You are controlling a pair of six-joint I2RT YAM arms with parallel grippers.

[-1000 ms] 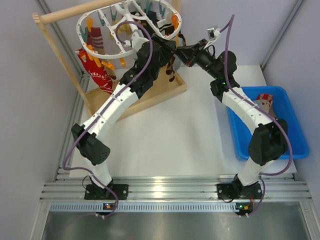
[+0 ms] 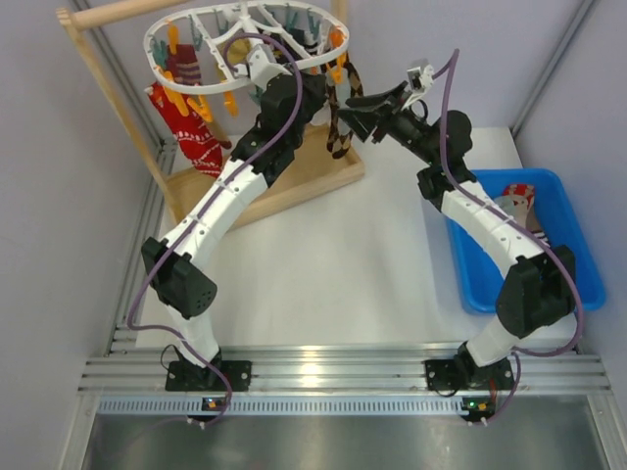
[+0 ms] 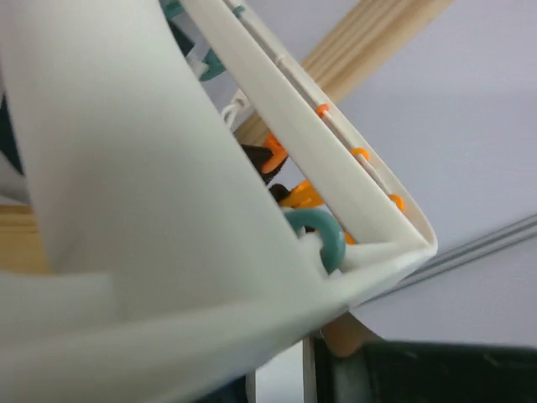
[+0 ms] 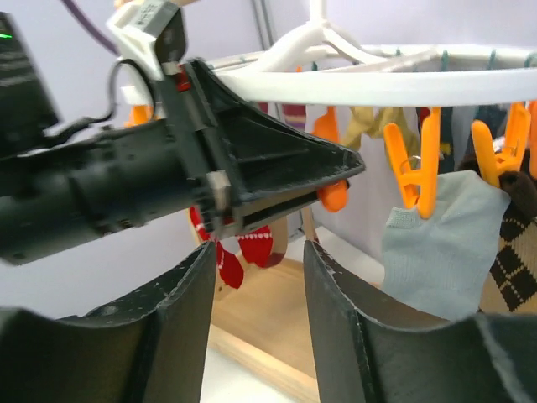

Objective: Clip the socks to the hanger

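The white clip hanger (image 2: 245, 83) hangs from the wooden stand, carrying several socks, among them red ones (image 4: 256, 245) and a light grey-blue one (image 4: 432, 260) below orange clips (image 4: 426, 168). My left gripper (image 2: 310, 90) is at the hanger's front rim, with an orange clip at its fingertips in the right wrist view; whether it grips it cannot be told. The left wrist view is mostly filled by the white rim. My right gripper stands open, right of the hanger, with nothing between its fingers.
The blue tray (image 2: 475, 279) at the right holds more socks. The wooden base (image 2: 265, 206) lies under the hanger. The front middle of the table is clear.
The hanger and my left gripper have shifted slightly left and up in the top view. My right gripper has backed a little to the right, apart from the left, and its fingers are open.
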